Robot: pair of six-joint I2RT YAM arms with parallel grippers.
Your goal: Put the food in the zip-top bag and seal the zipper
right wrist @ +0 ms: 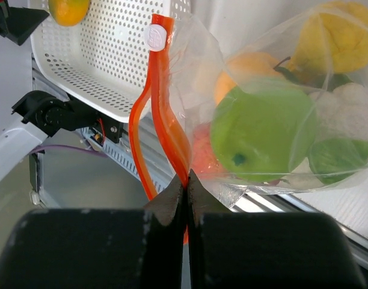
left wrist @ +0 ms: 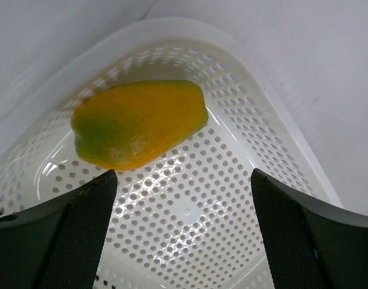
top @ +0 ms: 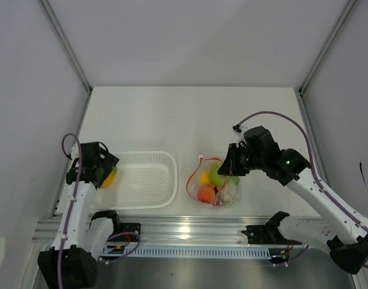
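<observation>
A yellow-green oblong piece of food (left wrist: 139,120) lies in the white perforated basket (top: 148,154) at left. My left gripper is over it, its fingers apart with nothing between them. My right gripper is shut on the orange zipper edge (right wrist: 172,138) of the clear bag (top: 214,183). In the bag, seen in the right wrist view, are a green round fruit (right wrist: 262,132), a yellow one (right wrist: 328,39), an orange one, a red one and other items under the film.
The white table (top: 160,114) is clear behind the basket and bag. A metal rail (top: 184,223) runs along the front edge, and walls stand at the sides and back.
</observation>
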